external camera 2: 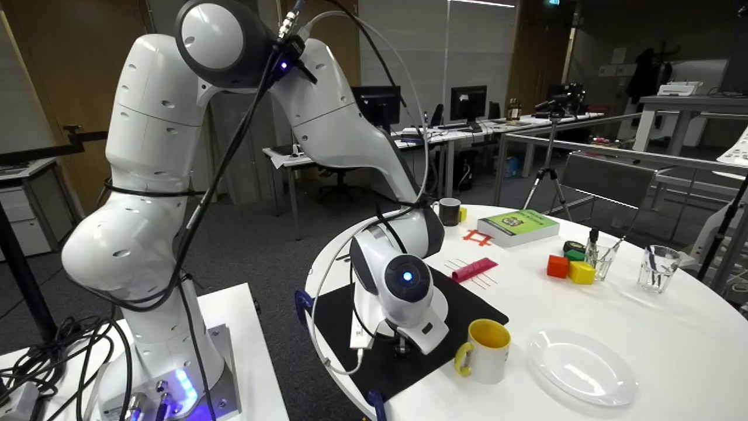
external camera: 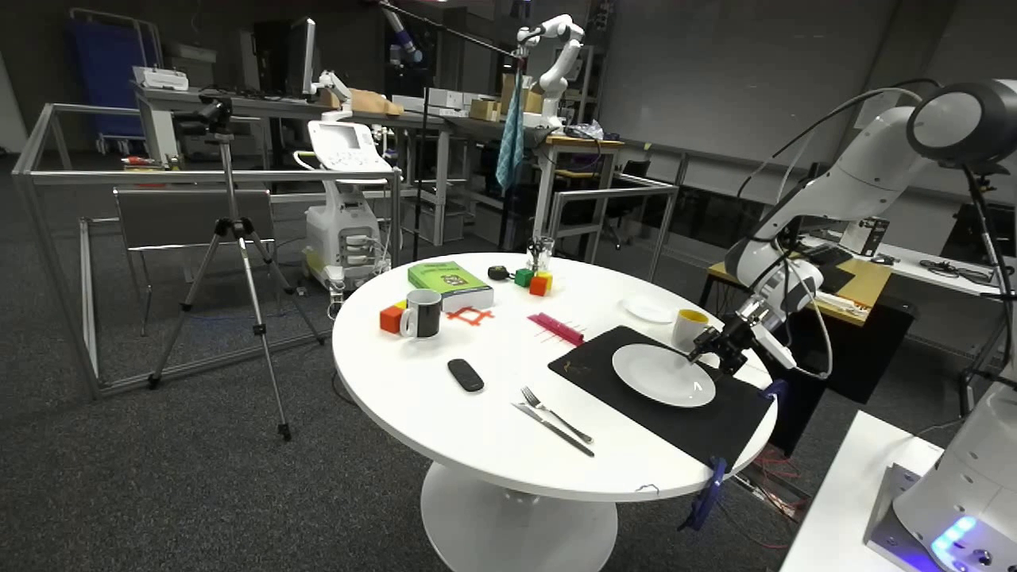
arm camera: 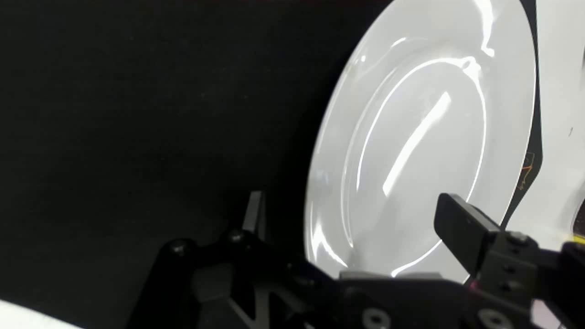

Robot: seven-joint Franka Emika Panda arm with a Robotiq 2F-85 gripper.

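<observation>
On the black mat (external camera: 598,357) lies a large white plate (external camera: 658,373), flat and apart from the other dishes. My gripper is open at the plate's edge, its fingers widely spread with nothing gripped. In the wrist view, one finger (arm camera: 253,213) is over the bare mat while the other finger (arm camera: 466,227) overlaps the plate's surface. The plate's left rim runs between them; whether either finger touches it I cannot tell. From the second exterior side, the arm's wrist (external camera 2: 403,280) hides the fingers and most of the plate.
Close by the gripper stands a white mug with yellow inside (external camera 2: 484,351), beside a clear plate (external camera 2: 582,366). A fork (external camera: 555,415) and knife (external camera: 553,429) lie past the mat. Blue clamps (external camera: 703,494) grip the table edge. Bare tabletop surrounds the black remote (external camera: 465,375).
</observation>
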